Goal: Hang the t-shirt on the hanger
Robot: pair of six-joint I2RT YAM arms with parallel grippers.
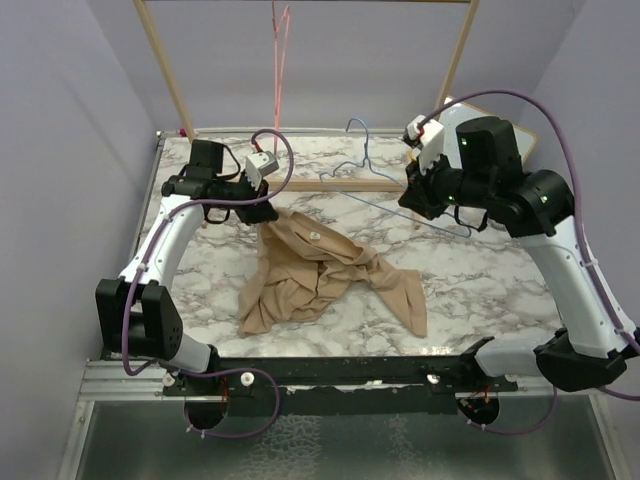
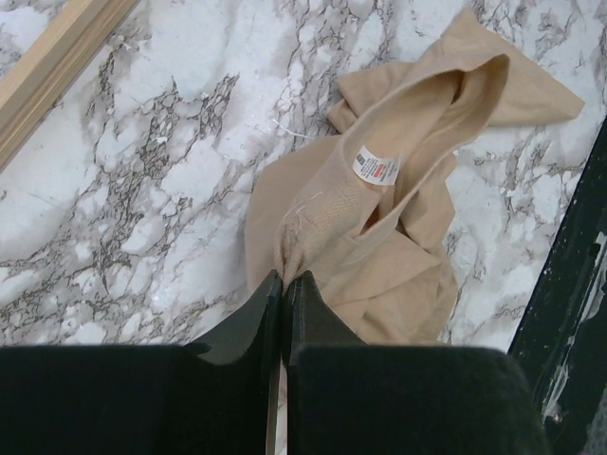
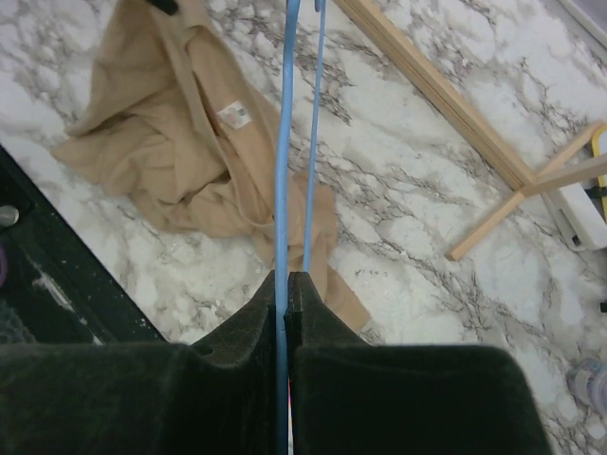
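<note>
The tan t-shirt [image 1: 305, 280] lies crumpled on the marble table, one corner raised in my left gripper, which is shut on it. The collar with a white label [image 2: 375, 166] faces up. My right gripper is shut on the blue hanger [image 3: 282, 190], held above the table right of the shirt; in the top view the hanger [image 1: 348, 195] spreads leftward from it, hook upward.
A wooden rack frame [image 3: 427, 81] stands along the back, with a pink hanger [image 1: 276, 75] hanging at upper middle. A white board [image 1: 465, 120] is at back right. The table's dark front edge [image 1: 330, 370] runs below the shirt.
</note>
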